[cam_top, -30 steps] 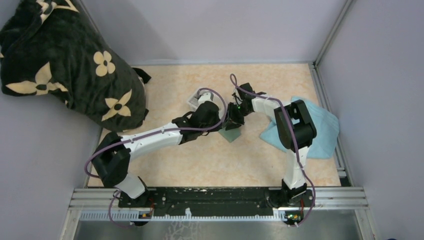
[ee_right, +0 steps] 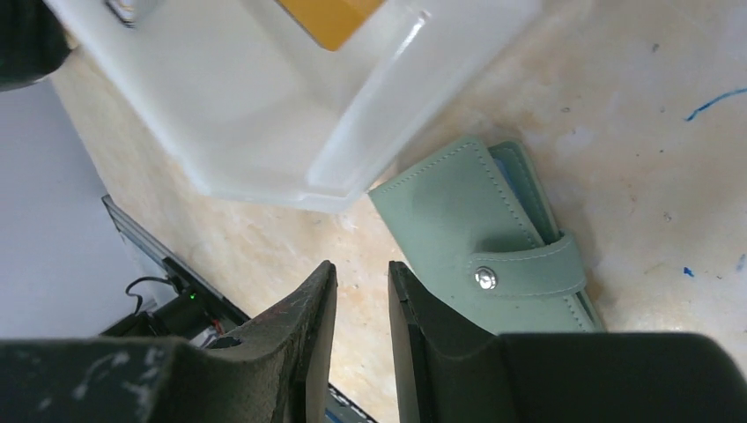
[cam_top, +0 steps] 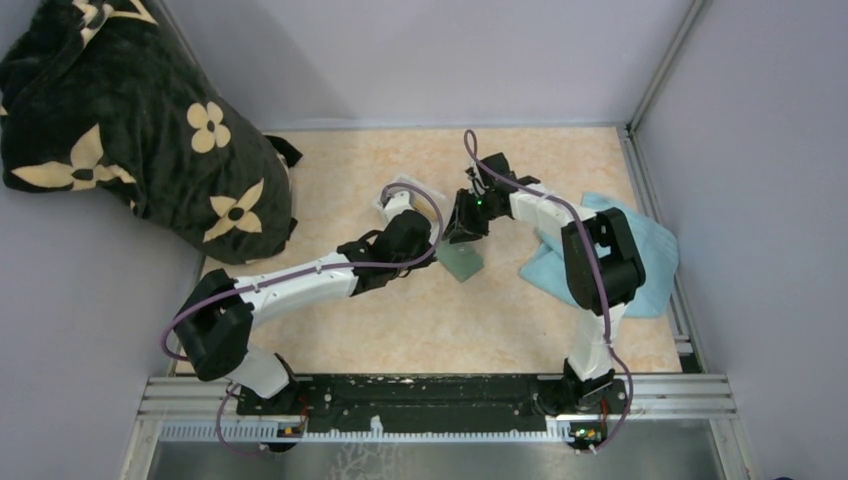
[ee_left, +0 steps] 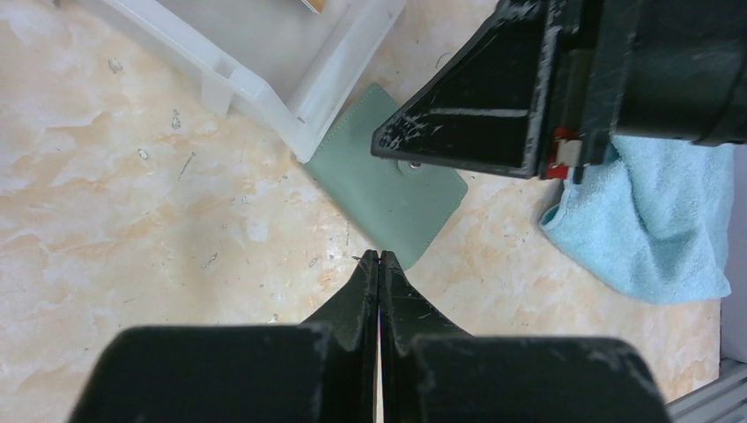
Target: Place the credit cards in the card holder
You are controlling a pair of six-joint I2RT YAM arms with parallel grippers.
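Observation:
A sage-green card holder (ee_right: 440, 220) with a snap strap (ee_right: 533, 273) lies flat on the table beside a white plastic tray (ee_right: 247, 106). A gold card (ee_right: 339, 18) shows inside the tray. My left gripper is shut, nothing visible between its fingers, just short of the holder (ee_left: 388, 211) in the left wrist view. My right gripper is part open and empty, hanging over the holder; in the left wrist view its black body crosses above the holder's top part.
A light blue towel (cam_top: 640, 260) lies at the right. A dark flowered cushion (cam_top: 150, 130) fills the back left. The table's front middle (cam_top: 480, 335) is clear.
My right arm has moved slightly toward the back of the table, uncovering more of the holder. The left arm has shifted slightly from its earliest position.

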